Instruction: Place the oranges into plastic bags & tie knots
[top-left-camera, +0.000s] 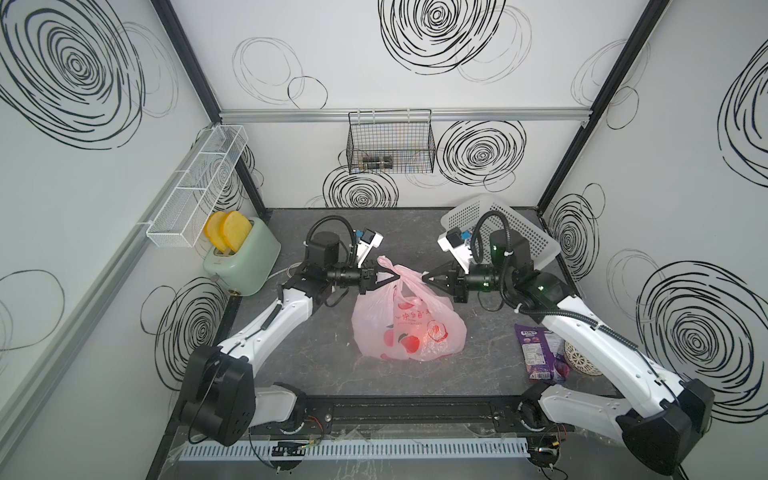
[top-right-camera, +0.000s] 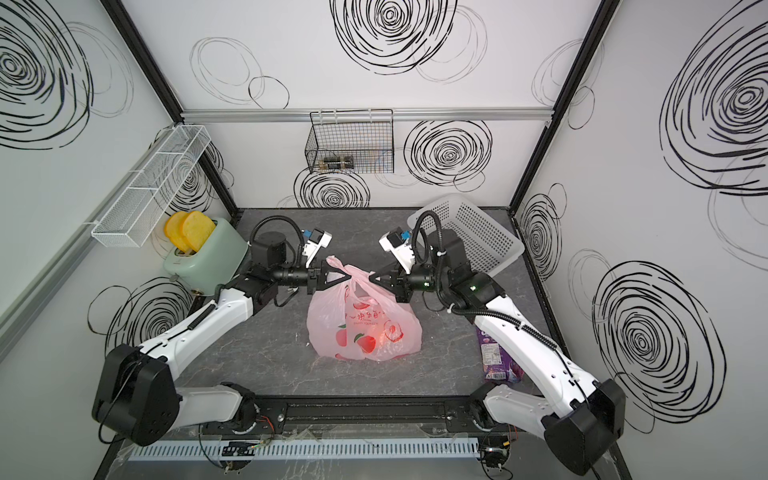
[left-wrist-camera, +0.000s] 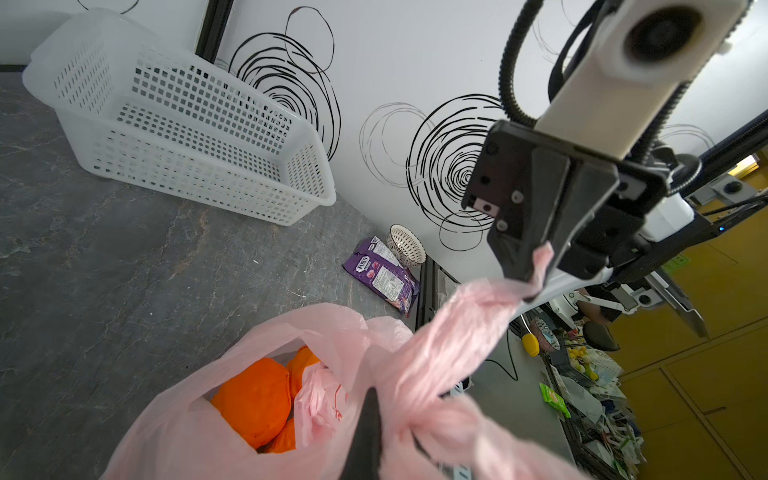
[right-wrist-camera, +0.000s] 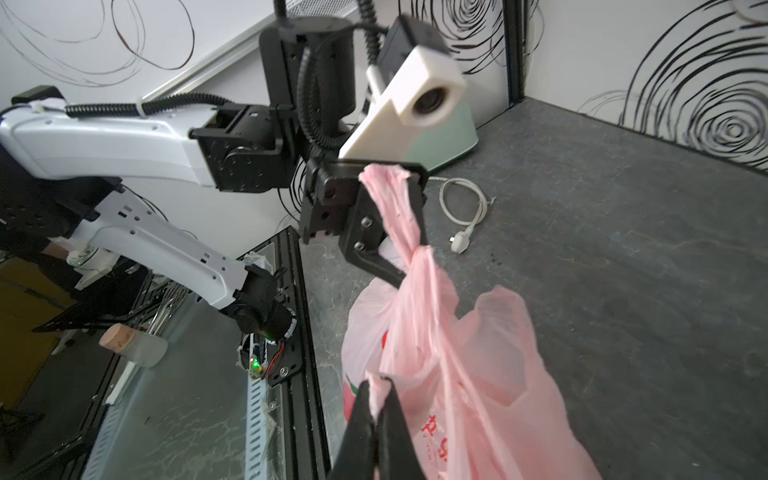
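A pink plastic bag (top-left-camera: 408, 316) with red print stands in the middle of the table. Through its opening, oranges (left-wrist-camera: 254, 400) show in the left wrist view. My left gripper (top-left-camera: 396, 277) is shut on the bag's gathered top, where a twisted handle runs past its fingers (right-wrist-camera: 376, 260). Just to the right, my right gripper (top-left-camera: 425, 277) is shut on a handle end; a pink scrap pokes out at its fingertips in the right wrist view. Between the two, the twisted plastic (left-wrist-camera: 448, 340) is stretched. Folds hide whether there is a knot.
An empty white basket (top-right-camera: 464, 232) stands back right, behind the right arm. A purple packet (top-left-camera: 534, 352) and a small woven bowl (left-wrist-camera: 406, 244) lie front right. The green toaster (top-left-camera: 244, 256) is at left, its cord plug (right-wrist-camera: 460, 240) on the table.
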